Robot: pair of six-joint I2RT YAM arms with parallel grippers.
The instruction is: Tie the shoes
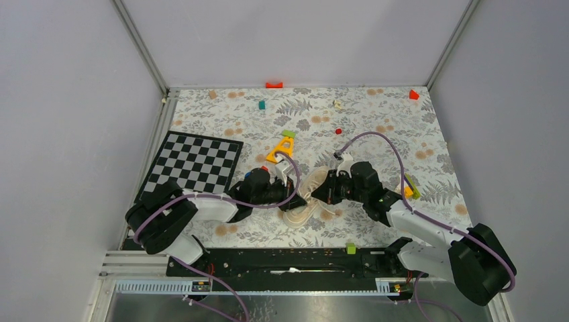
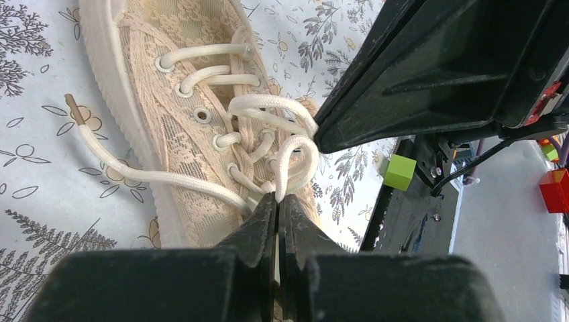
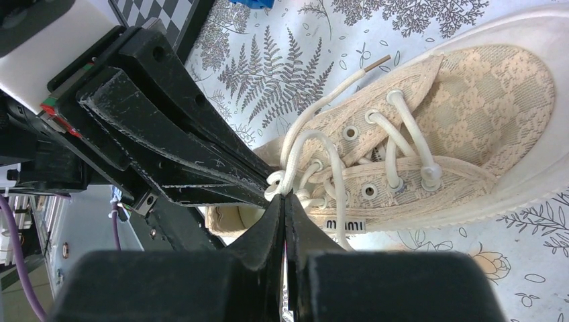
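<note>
A cream canvas shoe (image 2: 134, 80) with white laces lies under both grippers, toe toward the back in the top view. My left gripper is shut on a white lace (image 2: 295, 154) at a loop above the eyelets. My right gripper is also shut on white lace (image 3: 315, 137), close beside the left one over the lacing. One lace end (image 2: 100, 144) with a tan tip lies loose over the shoe's side.
A checkerboard (image 1: 191, 161) is at the left, a yellow piece (image 1: 278, 149) behind the shoe, small blocks scattered around. A green block (image 2: 398, 171) sits at the front edge. The back of the table is fairly clear.
</note>
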